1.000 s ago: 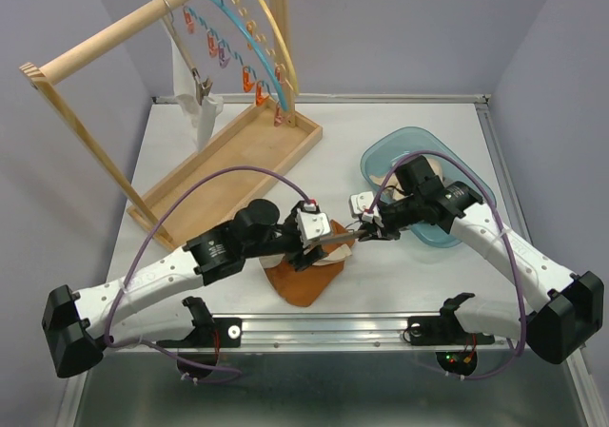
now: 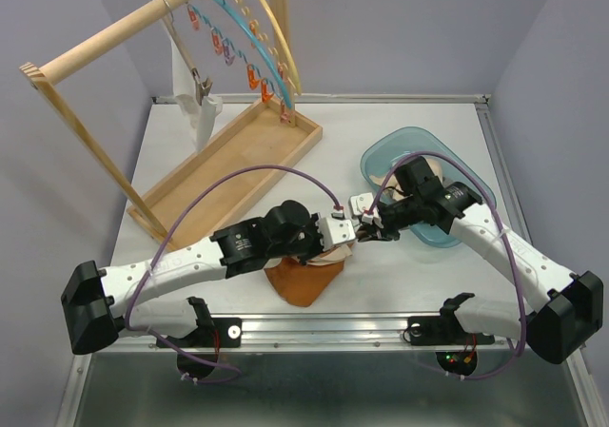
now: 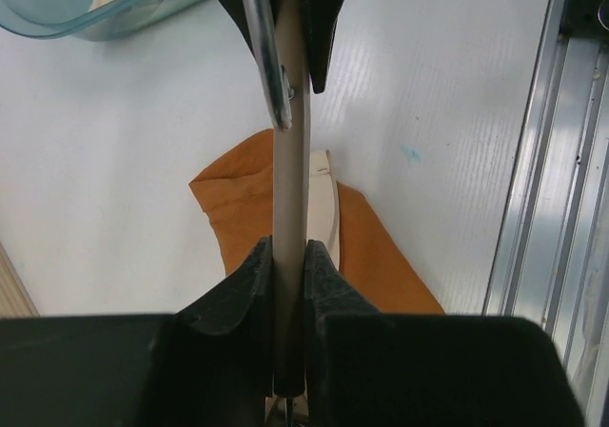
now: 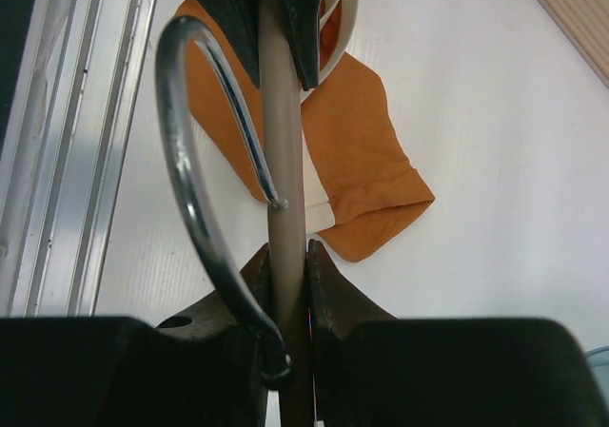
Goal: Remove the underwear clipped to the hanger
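A wooden hanger bar [image 3: 291, 180] with a metal hook [image 4: 205, 142] spans the space between my two grippers. My left gripper is shut on it. At the other end, my right gripper has its fingers close on both sides of the bar; whether they grip it cannot be told. Below lies the rust-brown underwear [image 2: 306, 282] on the white table, its cream band [image 3: 324, 203] partly behind the bar. In the top view the arms cover most of the hanger. No clip can be made out.
A teal basin [image 2: 447, 237] with light cloth stands to the right. At the left, a wooden rack [image 2: 143, 28] carries colored hangers and a white cloth [image 2: 186, 75] above a wooden tray [image 2: 309, 142]. White table is free between tray and basin.
My left gripper has moved right, toward my right gripper, closing the gap where the bar showed. The right arm has stayed in place. Hangers on the rack have swung slightly.
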